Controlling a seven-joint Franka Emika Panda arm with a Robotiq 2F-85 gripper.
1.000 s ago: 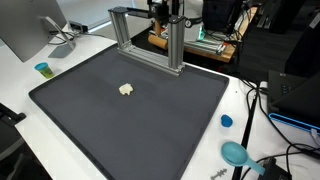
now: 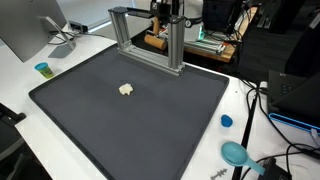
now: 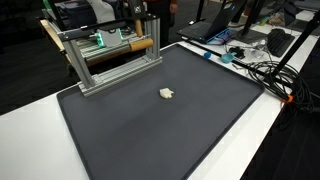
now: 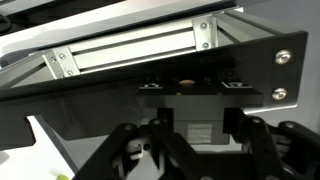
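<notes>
An orange mallet-like piece (image 2: 156, 42) hangs beside the silver metal frame at the back of the grey board. In the second exterior view the same mallet-like piece (image 3: 140, 43) shows high at the frame's right side. My gripper is over the frame's dark top bar, its dark fingers (image 4: 152, 95) standing apart. A dark part with a small tan spot (image 4: 186, 83) lies around the gap between them. Contact there is too dark to make out. From outside, the gripper is largely cut off by the upper edge.
The silver frame (image 3: 112, 78) stands at the board's edge. A small cream-coloured piece (image 2: 126, 89) lies on the otherwise clear grey board (image 2: 130, 130). A green-blue cup (image 2: 44, 70), a blue piece (image 2: 226, 121) and a turquoise ladle-like object (image 2: 236, 154) are off the board.
</notes>
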